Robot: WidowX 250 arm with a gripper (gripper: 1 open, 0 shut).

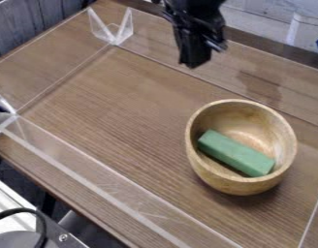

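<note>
My black gripper [193, 54] hangs above the back middle of the wooden board, shut, with nothing visible between its fingers. Below it to the right stands a wooden bowl [240, 114] holding a green block [236, 153], which lies tilted along the bowl's floor.
The board [90, 116] is clear at its middle and left. Clear plastic pieces sit at the back-left corner and along the left edge. A dark cable and grey part [19, 234] are at the bottom left.
</note>
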